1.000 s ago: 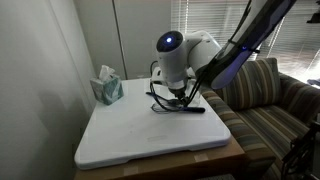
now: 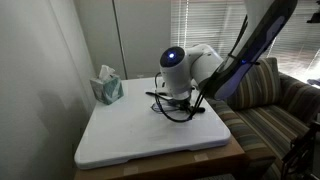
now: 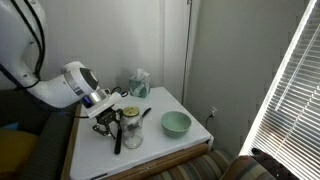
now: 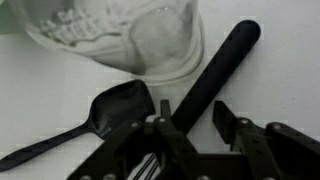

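A black-handled utensil (image 4: 225, 62) lies slantwise on the white table in the wrist view. Thin wires show at its lower end, partly hidden by my gripper. The fingers straddle the handle, with some space showing between them and it, so the gripper looks part open. In exterior view 1 my gripper (image 2: 184, 111) is low over the table's right half. Exterior view 2 has it beside the dark handle (image 3: 118, 142) and a clear jar (image 3: 132, 124).
Close to the handle are the clear jar (image 4: 125, 35) and a black spatula (image 4: 122, 108). A pale green bowl (image 3: 176, 123) stands beyond the jar, a tissue box (image 2: 107, 90) at the table's back left. The left and front of the white table (image 2: 125, 135) are otherwise clear.
My arm has come down closer to the table, and the gripper sits lower among the dark utensils. The tissue box has stayed put.
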